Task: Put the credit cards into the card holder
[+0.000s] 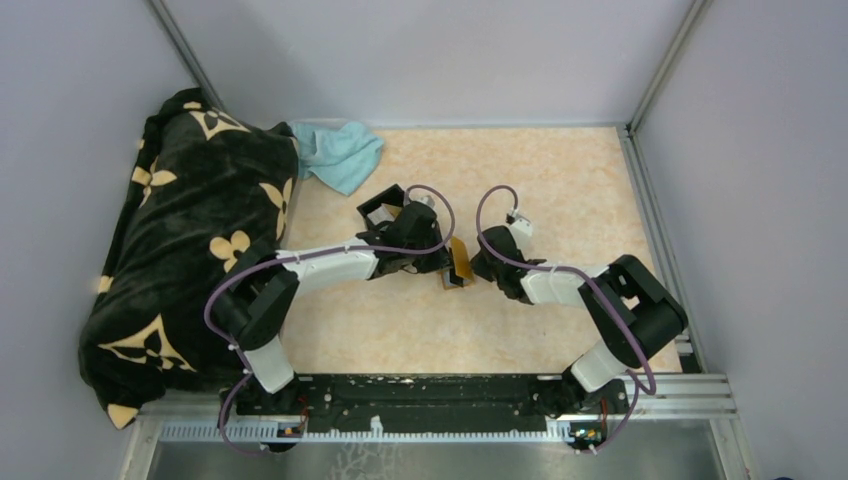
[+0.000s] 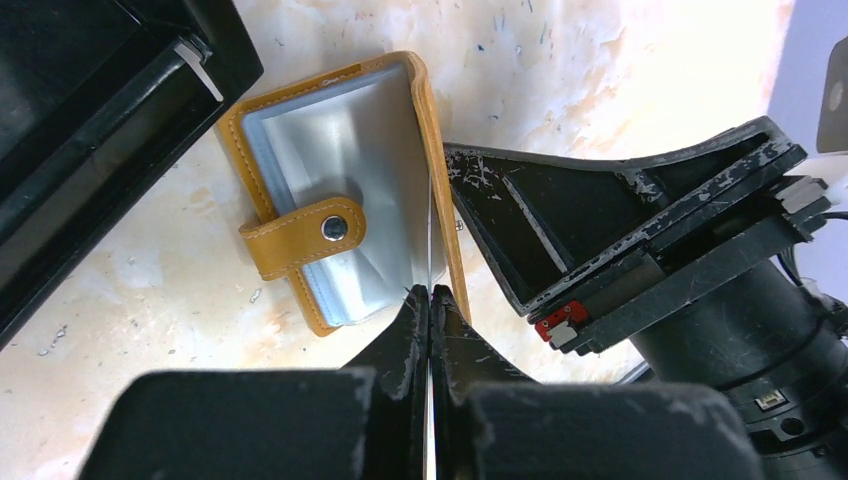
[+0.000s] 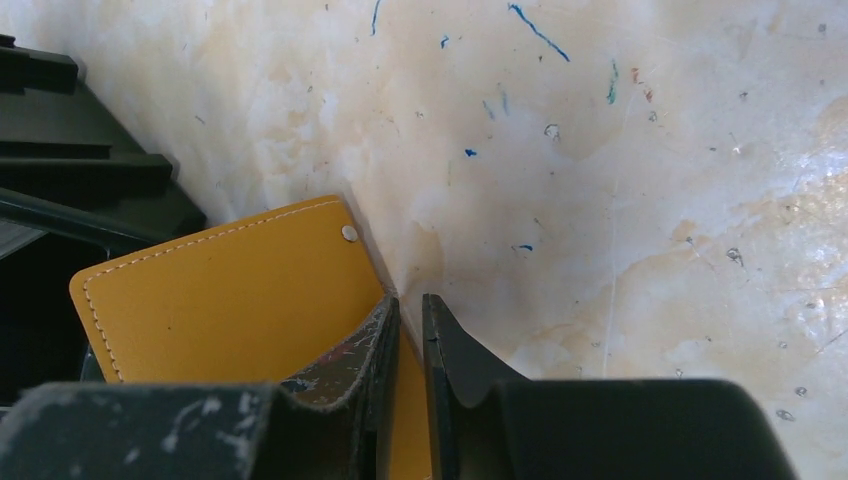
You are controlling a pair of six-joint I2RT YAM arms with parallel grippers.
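Note:
The card holder (image 2: 345, 190) lies open on the table, with tan leather edges, clear inner sleeves and a snap strap (image 2: 305, 235). Its tan cover (image 3: 240, 290) stands raised, and my right gripper is just beside the cover. In the left wrist view my left gripper points at the sleeves beside the raised cover. A thin card (image 2: 430, 235) shows edge-on as a pale line between its shut fingers. From above, a dark card (image 1: 456, 279) sits over the holder at the left gripper's tip. Whether its edge is inside a sleeve, I cannot tell.
A black box (image 1: 366, 211) with pale items inside stands behind my left gripper. At the back left are a light blue cloth (image 1: 340, 155) and a dark patterned blanket (image 1: 190, 200). The table's right rear and front middle are clear.

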